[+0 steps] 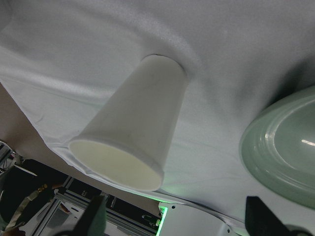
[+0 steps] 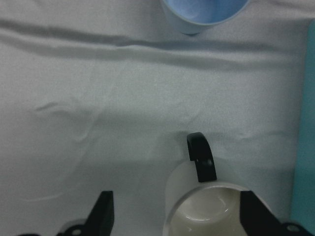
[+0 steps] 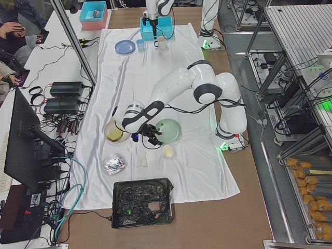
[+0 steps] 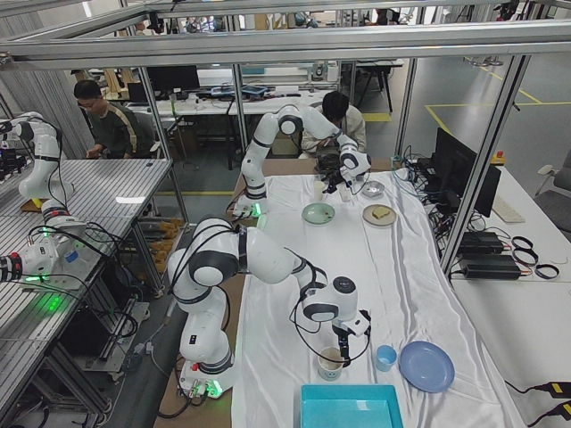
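Note:
A white paper cup [image 1: 125,118] is beside the green plate [image 1: 280,147] in the left wrist view. My left gripper [image 3: 150,137] hovers above that area, open, its fingertips at the lower edge of its wrist view with the cup between and beyond them. My right gripper [image 4: 348,339] is open over a white mug with a black handle [image 2: 182,196]; in the right wrist view the mug's rim lies near the right finger. A blue cup [image 2: 202,14] stands beyond it.
A beige plate with a yellow item [image 3: 115,134], a foil-covered item [image 3: 113,164] and a black tray [image 3: 140,218] are near my left arm. A blue plate [image 4: 426,366] and teal bin [image 4: 351,406] are by the mug. The cloth's middle is clear.

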